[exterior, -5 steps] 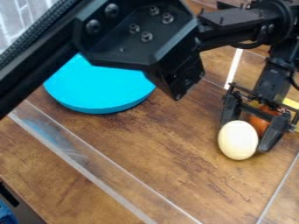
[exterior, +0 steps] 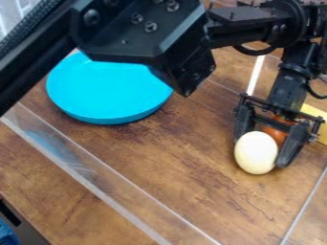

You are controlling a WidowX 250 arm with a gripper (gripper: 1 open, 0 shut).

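Observation:
My gripper (exterior: 269, 136) points down at the right side of the wooden table, around an orange round object (exterior: 274, 132) that is partly hidden by the fingers. A white egg-shaped object (exterior: 255, 156) lies just in front of it, touching or very near the fingertips. Whether the fingers are closed on the orange object is hard to tell. A bright blue round plate (exterior: 102, 96) rests at the upper left, partly behind the black arm.
A yellow object (exterior: 308, 121) is behind the gripper at the right edge. Clear strips cross the table at lower left and right. The middle and lower table (exterior: 153, 172) is bare.
The arm and gripper have shifted slightly to the left over the last second. The white object has moved very slightly left.

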